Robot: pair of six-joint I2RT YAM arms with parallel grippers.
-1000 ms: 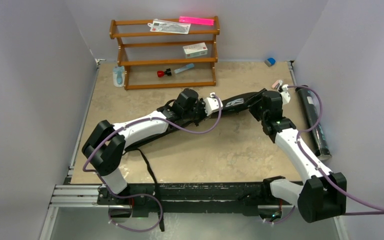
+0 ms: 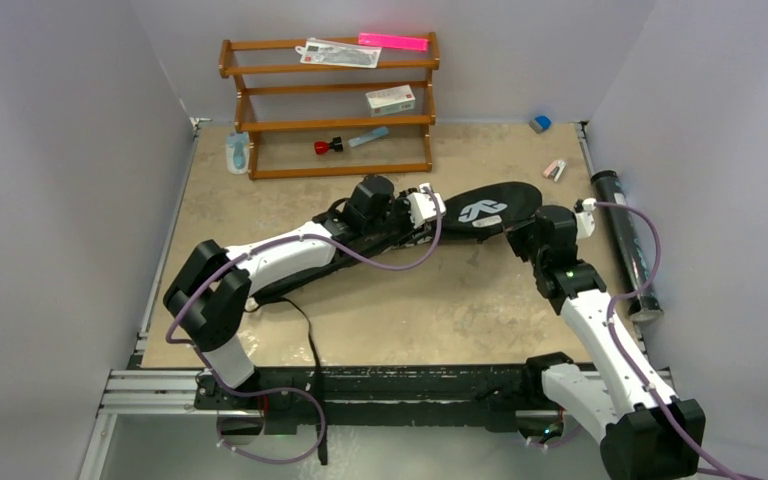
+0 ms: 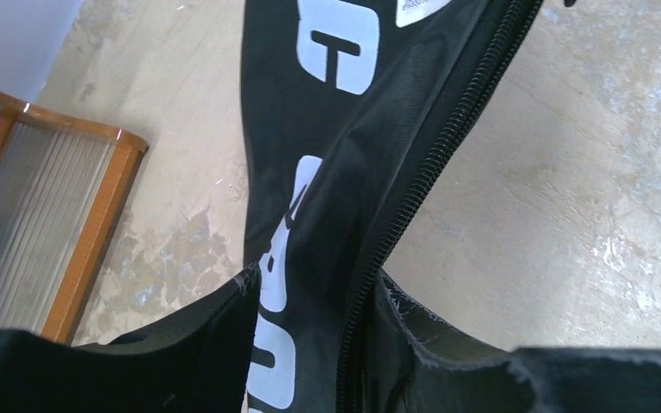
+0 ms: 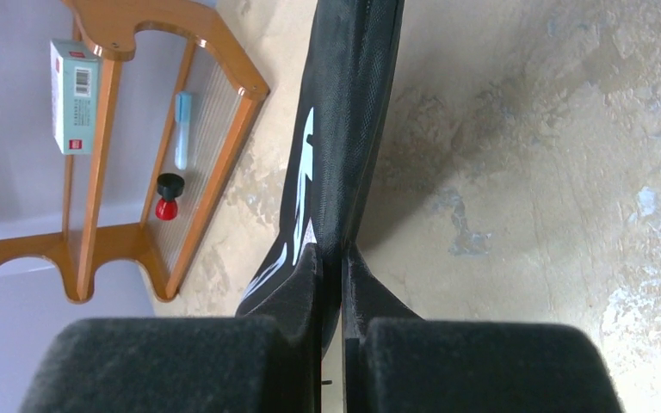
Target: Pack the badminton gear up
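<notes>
A black racket bag [image 2: 496,206] with white lettering stretches across the table, its rounded head at the right and its narrow part running to the lower left under my left arm. In the left wrist view its zipper [image 3: 447,142] runs down between the spread fingers of my left gripper, close to the right finger. My right gripper is shut on the bag's edge near the head end. A strap [image 2: 305,330] hangs over the table's front edge. Whether anything lies inside the bag is hidden.
Behind the bag stands a wooden rack [image 2: 333,125] with small items on it. A black tube [image 2: 623,240] lies along the right wall. A stapler [image 2: 554,169] and a blue block [image 2: 540,124] are at the back right. Front-centre tabletop is clear.
My right gripper has shifted rightward and toward the front with the bag's edge. The bag's head end now shows wider and flatter to the top view. The left arm has barely moved.
</notes>
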